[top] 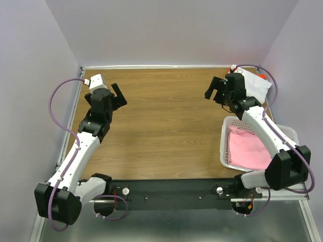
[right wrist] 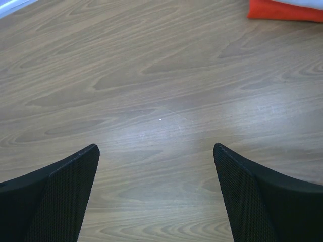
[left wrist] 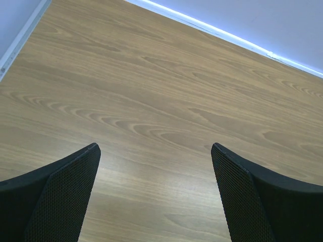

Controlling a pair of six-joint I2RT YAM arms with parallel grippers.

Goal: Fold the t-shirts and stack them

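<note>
A pink shirt [top: 246, 149] lies spread in the white basket at the right, partly covered by my right arm. Behind that arm, in the far right corner, a white folded cloth [top: 256, 84] rests over something red [top: 261, 76]; the right wrist view catches a red edge [right wrist: 282, 11] of it at the top right. My left gripper [top: 118, 95] is open above the left side of the table, bare wood between its fingers. Over the right side, my right gripper [top: 213, 88] also stands open and empty, left of the folded pile.
The wooden table [top: 166, 121] is bare between the two arms. The basket [top: 224, 146] with its raised rim takes up the near right corner. Walls close in the back and both sides, with a pale rail [left wrist: 202, 25] along the back edge.
</note>
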